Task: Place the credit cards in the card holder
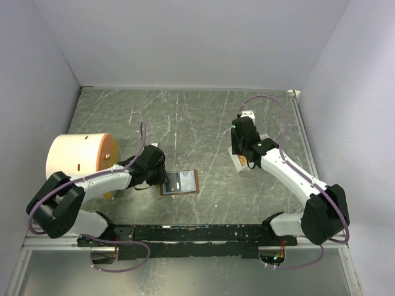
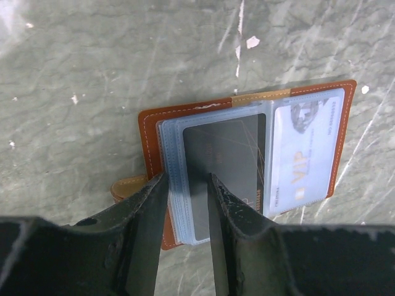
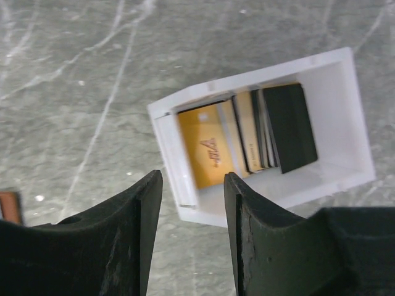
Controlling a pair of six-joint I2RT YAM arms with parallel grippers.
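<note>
The brown card holder point(image 2: 150, 143) lies open on the table, showing clear sleeves with a dark card point(image 2: 221, 151) on the left page and a white VIP card point(image 2: 303, 154) on the right. My left gripper is down at its left page, fingers apart: one by the sleeves' left edge, the other over the dark card. Whether the fingertips press on it cannot be told. My right gripper hangs open and empty above the near left side of a white box point(image 3: 265, 75). Inside stand several cards, including an orange one point(image 3: 213, 145) and a black one point(image 3: 290, 126).
A cream cylinder point(image 1: 77, 154) with an orange rim stands at the left, beside my left arm. The grey table point(image 1: 191, 123) is clear between the holder and the box, and toward the back.
</note>
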